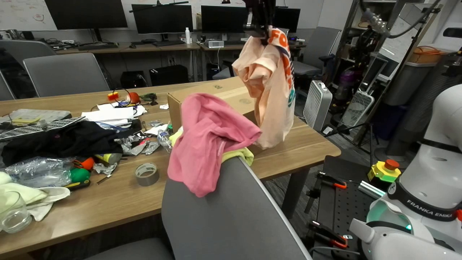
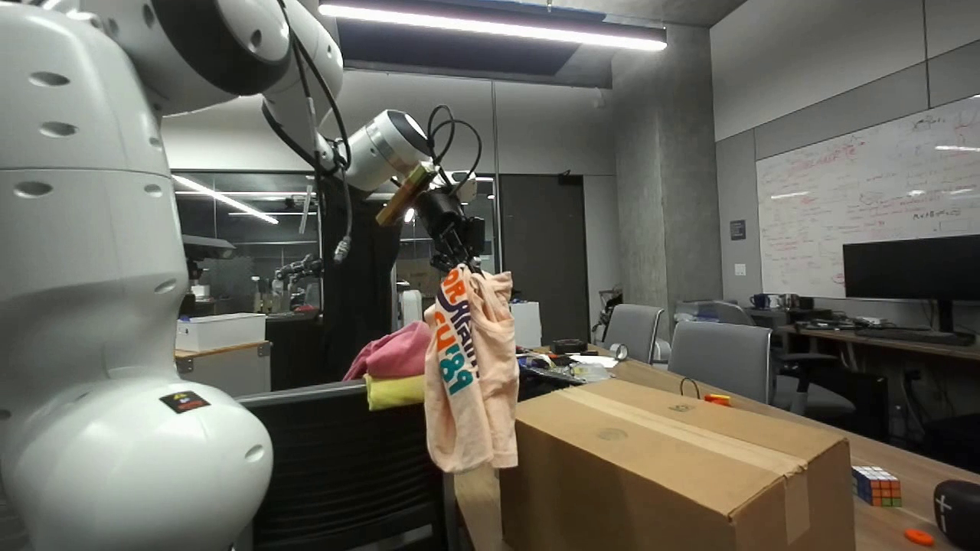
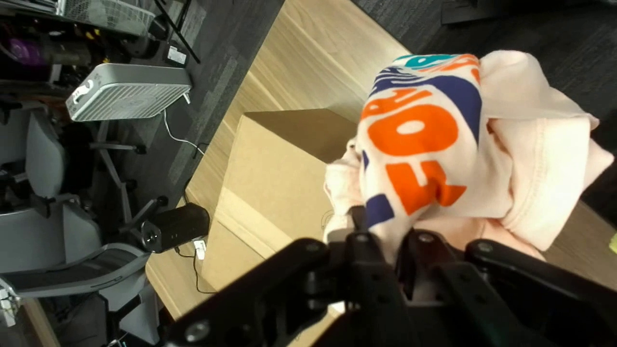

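A peach cloth with orange, navy and teal lettering (image 1: 277, 86) hangs from my gripper (image 2: 464, 262), which is shut on its bunched top. In exterior view 1 the cloth hangs in front of the box's right part, above the table edge. The wrist view shows the lettered fabric (image 3: 419, 127) pinched between the black fingers, with loose folds to the right. A pink cloth (image 1: 208, 138) lies draped over the top of a grey chair back (image 1: 225, 212), with a yellow-green cloth (image 1: 242, 155) partly beneath it.
A large closed cardboard box (image 2: 680, 441) stands on the table beside the hanging cloth. Clutter covers the table's left, including a tape roll (image 1: 147, 174), a black cloth (image 1: 65, 139) and a glass (image 1: 13, 212). The wooden strip right of the tape is mostly bare.
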